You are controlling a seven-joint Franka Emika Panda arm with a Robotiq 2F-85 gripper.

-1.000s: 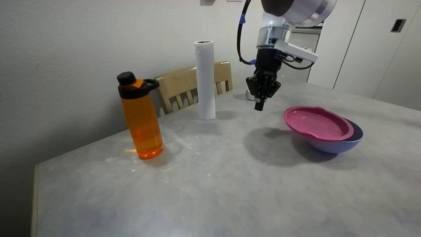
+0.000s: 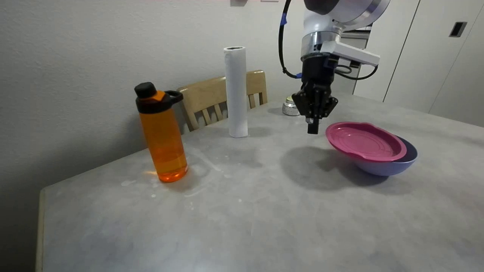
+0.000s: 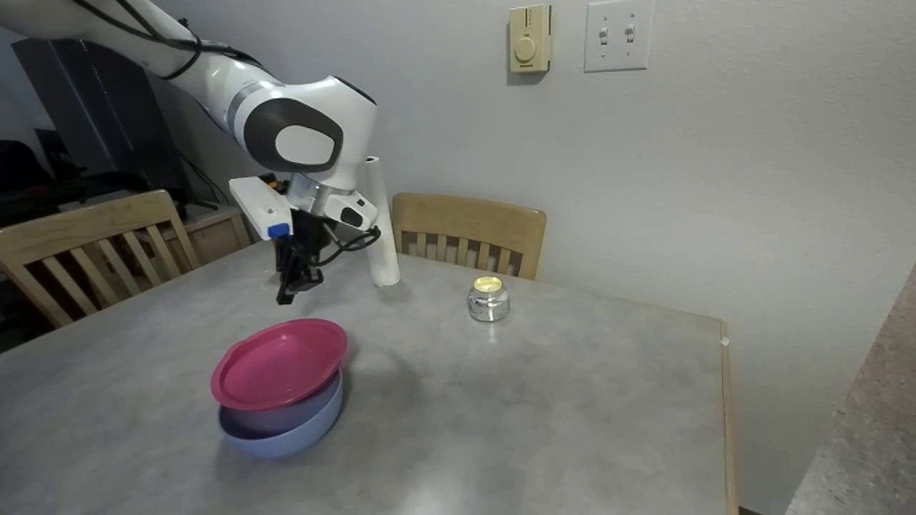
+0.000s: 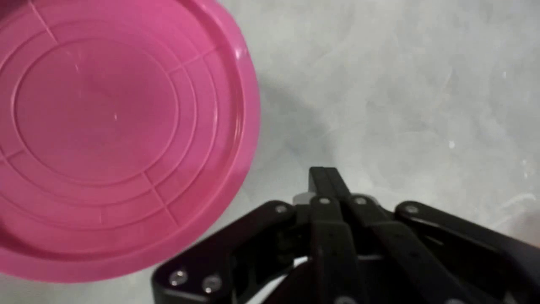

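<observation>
A pink lid-like dish (image 2: 363, 141) rests tilted on a blue bowl (image 2: 384, 168), its edge sticking out past the bowl's rim on the left in exterior view 1. In exterior view 2 the pink dish (image 3: 281, 365) covers much of the blue bowl (image 3: 288, 439). My gripper (image 2: 312, 131) hangs in the air beside the dish, apart from it. The wrist view has the gripper with both fingertips pressed together and nothing between them, and the pink dish (image 4: 96, 109) fills the left side. Most of the bowl's inside is hidden.
An orange bottle (image 2: 164, 140) stands at the left and a white paper roll (image 2: 236, 97) upright near the wall edge. A small silver jar (image 3: 489, 302) sits at the back. Wooden chairs (image 3: 468, 223) border the table. The front of the table (image 2: 254, 222) is clear.
More of the jar behind it shows. Dish, bowl, bottle and roll are unmoved.
</observation>
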